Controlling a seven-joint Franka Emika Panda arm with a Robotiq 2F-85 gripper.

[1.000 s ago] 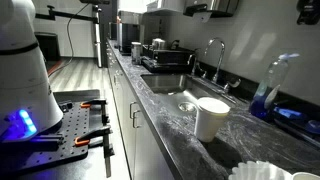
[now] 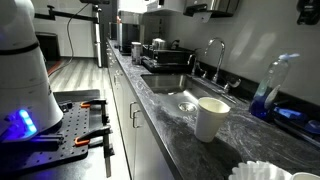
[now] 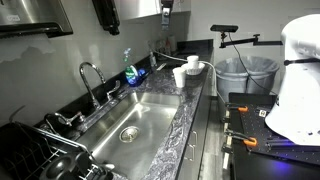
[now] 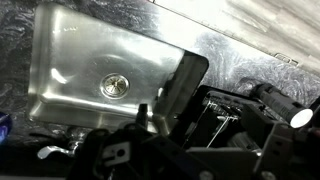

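In the wrist view, my gripper spreads its dark fingers at the bottom edge, open, with nothing visible between them. Beneath it lie the steel sink (image 4: 75, 60) and a black dish rack (image 4: 235, 102) beside the basin. A white cup (image 2: 210, 120) stands upright on the dark countertop, near the front edge; exterior view 2 has the same cup (image 3: 180, 76) past the sink's far end. Farther right in exterior view 1 is a stack of white paper coffee filters (image 2: 258, 171), partly cut off by the frame.
Behind the counter rise a curved faucet (image 3: 91, 82) and a clear bottle with blue contents (image 2: 268, 92). Pots (image 2: 158, 45) sit near the dish rack. The white arm (image 2: 25, 90) stands in front of the counter. Bare countertop (image 2: 165, 110) surrounds the cup.
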